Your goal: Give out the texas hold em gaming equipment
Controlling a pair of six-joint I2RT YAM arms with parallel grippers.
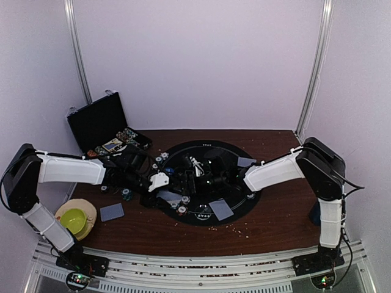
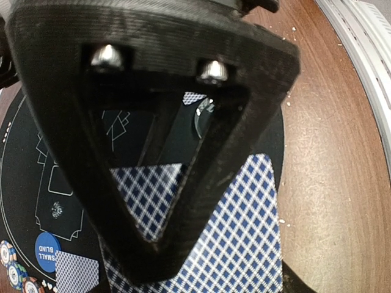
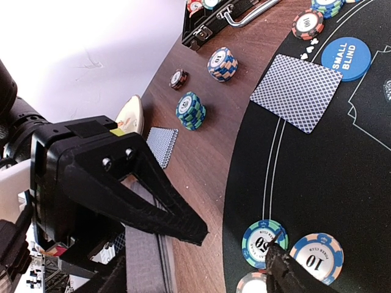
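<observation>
A deck of cards (image 2: 244,226) with blue-and-white diamond backs spans the gap between the fingers of my left gripper, which is shut on it above the mat. My right gripper is open close by, and one of its fingers (image 2: 165,262) crosses in front of the deck. Whether it touches a card cannot be told. The left gripper and the deck's blurred edge (image 3: 146,259) fill the left of the right wrist view. On the black mat (image 3: 330,183) lie cards (image 3: 296,91), a blue small blind button (image 3: 346,59) and chips (image 3: 316,257).
An open black case (image 1: 98,125) holding chips stands at back left. Chip stacks (image 3: 190,110) sit left of the mat. A green bowl (image 1: 74,220) on a plate is at front left, and a single card pile (image 1: 112,212) lies near it. Bare wood lies to the right of the mat.
</observation>
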